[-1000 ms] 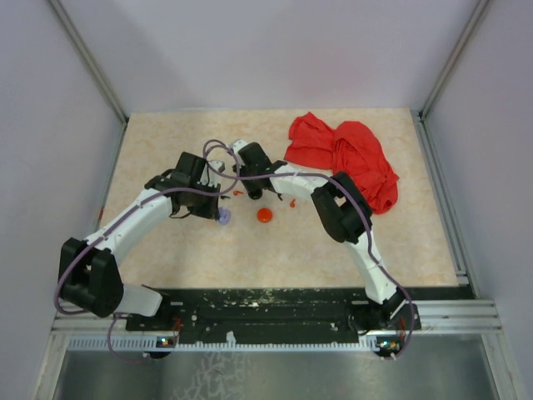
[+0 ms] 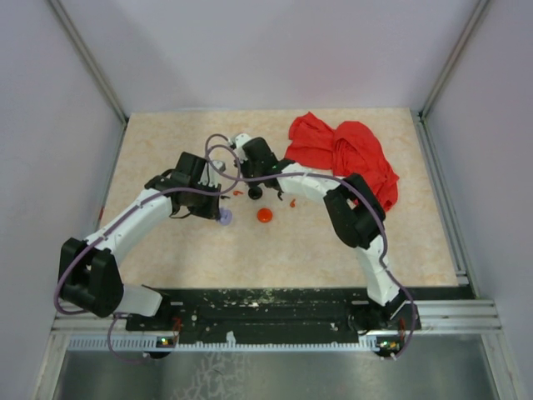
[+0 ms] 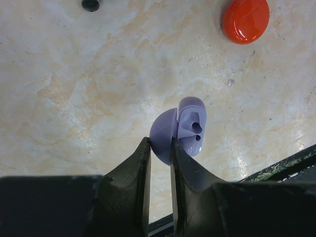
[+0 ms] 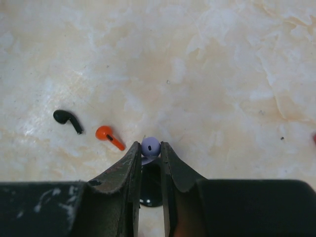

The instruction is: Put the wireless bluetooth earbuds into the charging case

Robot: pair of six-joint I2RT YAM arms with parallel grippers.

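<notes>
A lilac charging case with its lid raised and two dark holes showing is held by my left gripper, shut on the lid at the lower middle of the table. In the right wrist view, my right gripper has a small lilac earbud between its fingertips, directly above a round black case. A black earbud and an orange earbud lie loose on the table to the left of it.
A round red case sits near the centre. A red cloth covers the back right. The table's right-front and left areas are clear; its dark front edge runs close below the lilac case.
My right arm has moved slightly, its wrist shifting up and to the right in the top view over the last second. The left arm has stayed in place.
</notes>
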